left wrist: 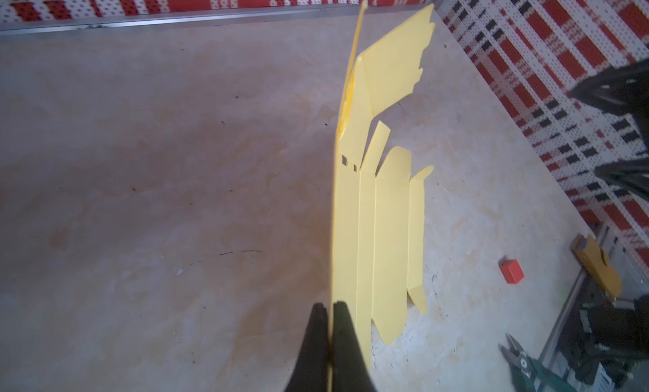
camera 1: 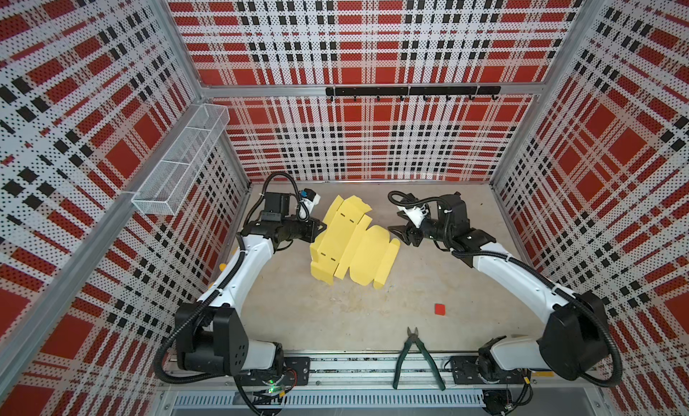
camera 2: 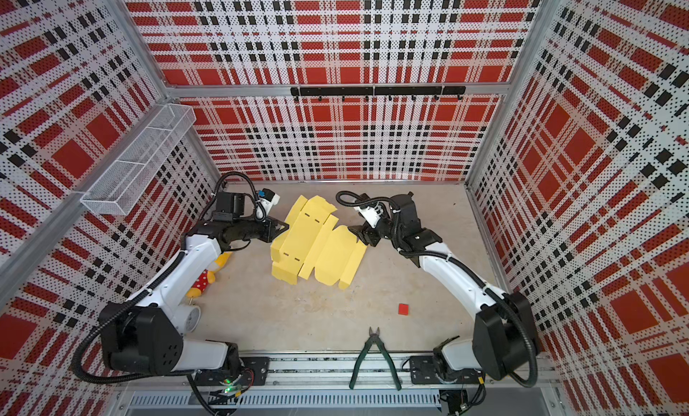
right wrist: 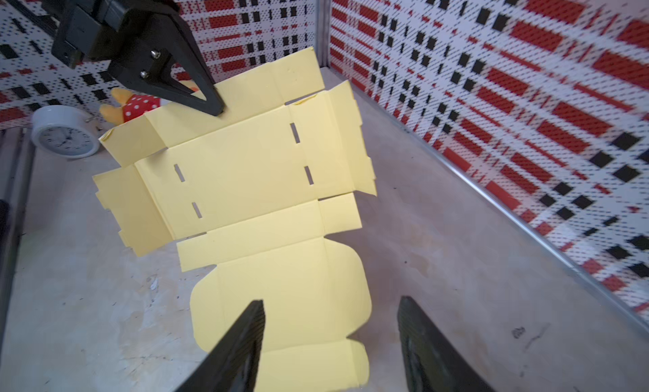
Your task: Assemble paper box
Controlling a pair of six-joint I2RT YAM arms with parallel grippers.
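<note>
A creased yellow paper box blank (camera 1: 342, 236) is held up off the table by my left gripper, over the middle, slanting, with several flaps bent up. Its slotted panel (right wrist: 236, 169) faces up in the right wrist view. My left gripper is shut on the long raised side flap; the thin yellow sheet runs between its fingers. From the right wrist view, the left arm's fingers (right wrist: 209, 102) sit at that far flap. Empty and open, my right gripper stands over the lid end of the blank, a panel showing below between its fingertips.
A red cube (camera 1: 439, 309) lies at the front right. Green-handled pliers (camera 1: 412, 338) rest across the front edge. A white clock (right wrist: 65, 131) and a red-and-yellow toy (camera 2: 203, 281) are at the left. Table space behind the blank is clear.
</note>
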